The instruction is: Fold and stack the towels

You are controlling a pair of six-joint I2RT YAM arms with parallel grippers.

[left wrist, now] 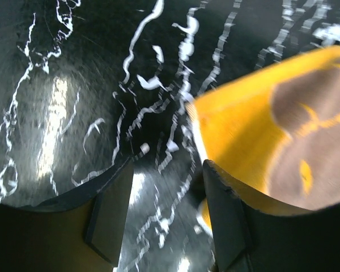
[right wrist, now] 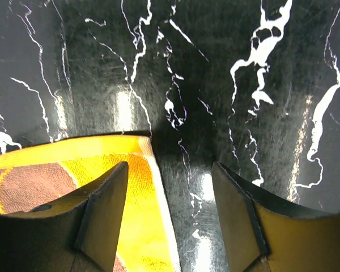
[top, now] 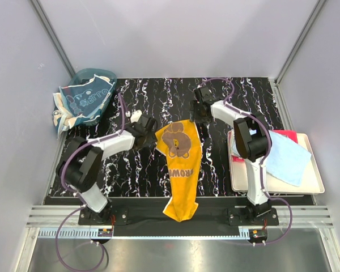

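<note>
A yellow towel with a brown bear print (top: 182,170) lies flat on the black marbled table, its lower end hanging over the front edge. My left gripper is open beside the towel's upper-left corner. My right gripper is low by the upper-right corner, fingers parted; in its wrist view that corner lies near the left finger, not held.
At the back left a teal basket (top: 105,75) holds a blue towel (top: 85,99). A cream tray (top: 241,181) on the right holds light blue (top: 283,158) and red towels. The back of the table is otherwise clear.
</note>
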